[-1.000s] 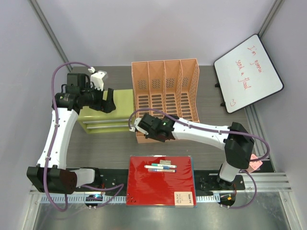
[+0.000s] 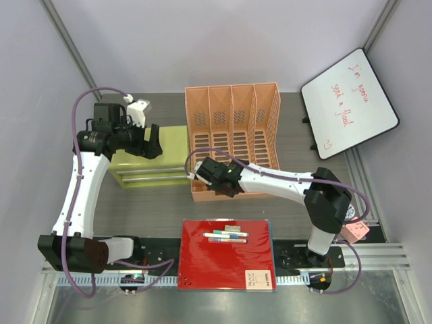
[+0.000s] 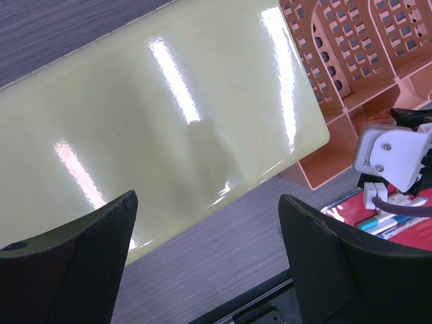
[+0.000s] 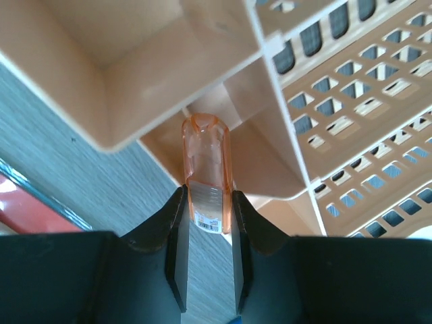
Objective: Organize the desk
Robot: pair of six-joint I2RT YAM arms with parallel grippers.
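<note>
A peach plastic organizer (image 2: 237,108) with compartments stands at the back centre. My right gripper (image 2: 216,190) reaches down into its front compartments; in the right wrist view its fingertips (image 4: 209,197) sit either side of an orange translucent item with a barcode label (image 4: 208,158), upright in view over a small compartment; whether they grip it I cannot tell. My left gripper stands open above the glossy cream-green box (image 3: 169,135), nothing between its fingers.
A red folder (image 2: 226,263) with several markers (image 2: 225,235) lies at the front. A whiteboard (image 2: 349,101) stands at the back right, a pink block (image 2: 355,233) at the right edge. Bare desk shows left of the folder.
The right arm's elbow has shifted slightly to the left, and its gripper has moved down, to the back and slightly to the right over the organizer's front. The left arm has not moved.
</note>
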